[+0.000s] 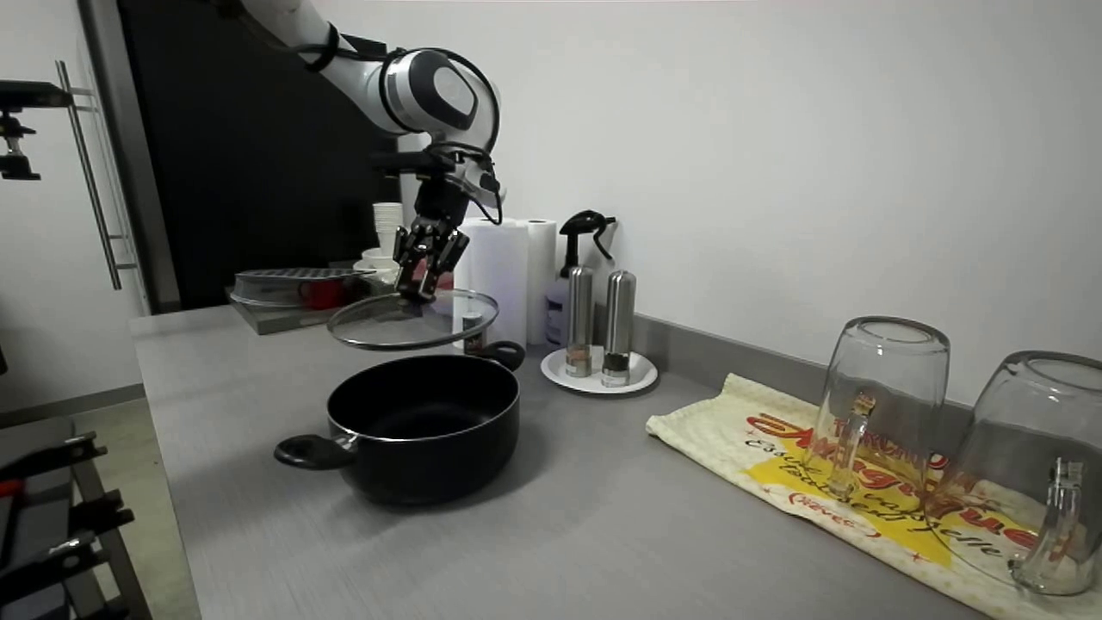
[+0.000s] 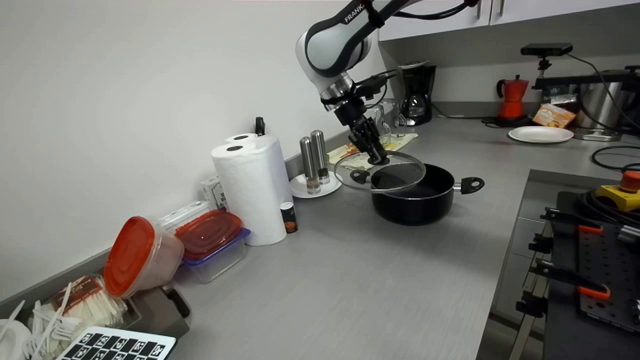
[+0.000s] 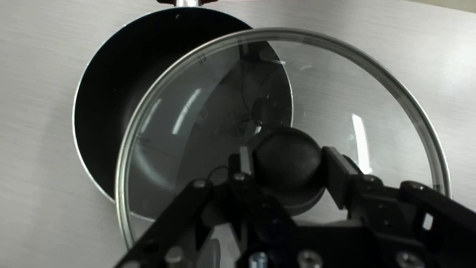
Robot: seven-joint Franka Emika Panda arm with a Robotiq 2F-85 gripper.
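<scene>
My gripper is shut on the round black knob (image 3: 290,156) of a glass lid. The lid (image 1: 413,329), clear with a metal rim, hangs in the air, slightly tilted. Below it a black pot (image 1: 429,460) stands open on the counter, and its inside looks empty where it shows. Through the glass in the wrist view, the lid covers only part of the pot (image 3: 116,85), sitting off to one side of it. In exterior view 2 the lid (image 2: 360,180) is above the pot (image 2: 414,210), over its wall-side part.
A white plate (image 1: 646,381) with two steel grinders (image 1: 617,331) stands near the pot by the wall. Paper towel rolls (image 2: 252,198) and a small dark jar (image 2: 289,217) are close too. Glass mugs (image 1: 878,413) rest on a cloth (image 1: 744,439). The counter's front part is clear.
</scene>
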